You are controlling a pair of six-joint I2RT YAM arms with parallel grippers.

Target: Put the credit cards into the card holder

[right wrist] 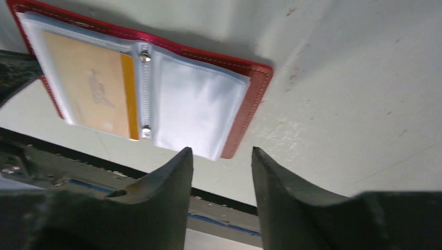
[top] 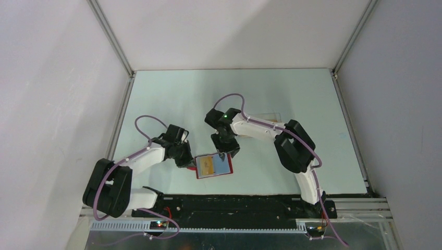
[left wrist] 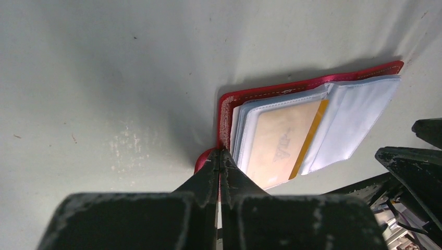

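The red card holder (top: 213,175) lies open near the table's front edge. A tan card with a yellow stripe shows in its left sleeves (left wrist: 279,140), and the white-blue right page (right wrist: 195,104) lies flat. My left gripper is shut at the holder's red left edge (top: 192,167), nothing visible between its fingers. My right gripper is open above the right page, its fingers apart with the table, the holder and the black front rail behind them.
A clear flat case (top: 266,115) lies behind the right arm, partly hidden. The back and right of the table (top: 307,94) are otherwise clear. The front edge is close below the holder.
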